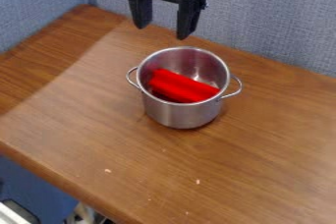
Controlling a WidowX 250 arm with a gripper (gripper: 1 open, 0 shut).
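A steel pot (184,114) with two loop handles stands upright on the wooden table (92,140). Inside it lies a red cylindrical object (184,86), slanting from upper left to lower right. My black gripper (163,26) is high above and behind the pot at the top of the view, its two fingers apart with empty space between them.
The table is bare around the pot, with wide room to the left, right and front. Grey-blue padded walls bound it at the back and back left. A blue area lies past the front-left edge.
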